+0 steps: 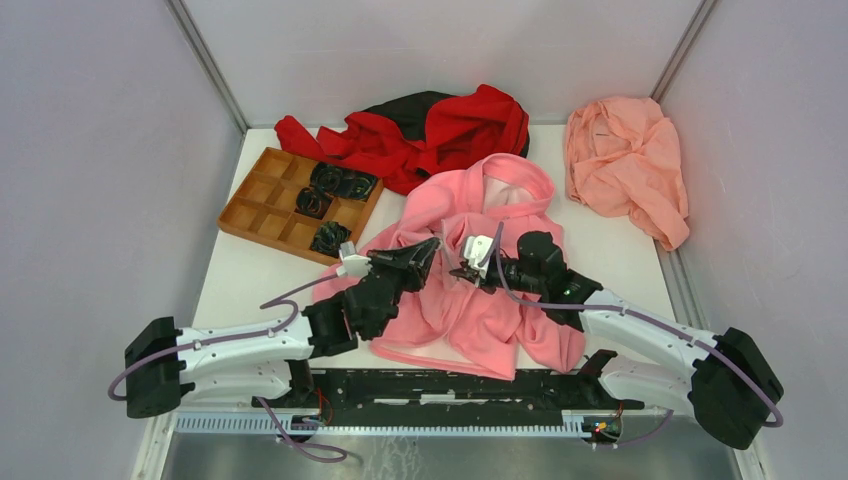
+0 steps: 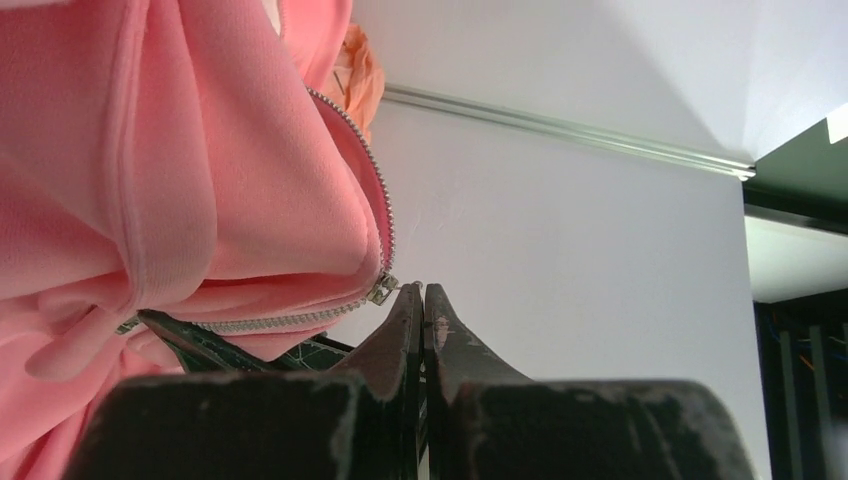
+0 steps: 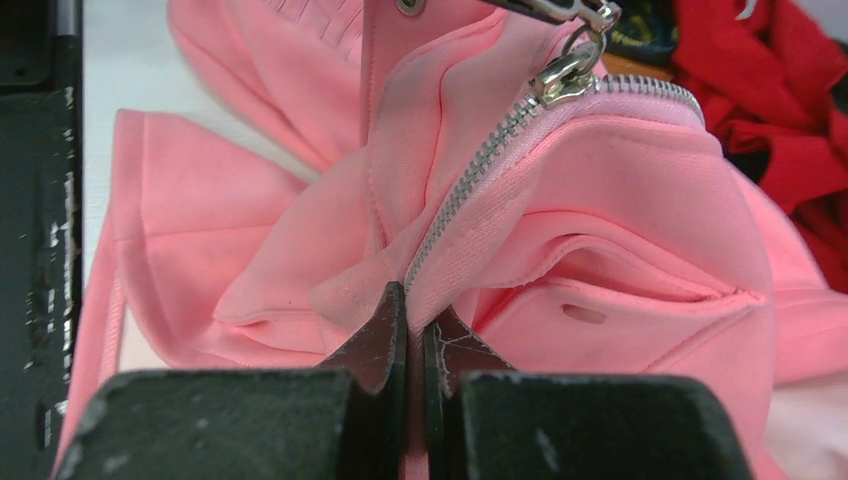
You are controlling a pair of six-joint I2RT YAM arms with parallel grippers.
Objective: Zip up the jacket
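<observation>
The pink jacket (image 1: pixel 450 330) lies crumpled mid-table, its front partly hidden under both arms. In the left wrist view the metal slider (image 2: pixel 383 289) sits on a bend of the zipper teeth, close to my left gripper. That gripper is shut, with the slider's thin pull reaching its fingertips. My right gripper is shut on the jacket's zipper edge, below the slider (image 3: pixel 565 80). The teeth (image 3: pixel 470 180) run from the slider down toward its fingertips. Beyond the slider, teeth continue along the raised pink edge.
Behind the jacket lies a red and black garment (image 1: pixel 430 140). A peach garment (image 1: pixel 625 165) is heaped at the back right. On the left stands a wooden compartment tray (image 1: pixel 245 215) with dark bundles. Bare table shows at the front left.
</observation>
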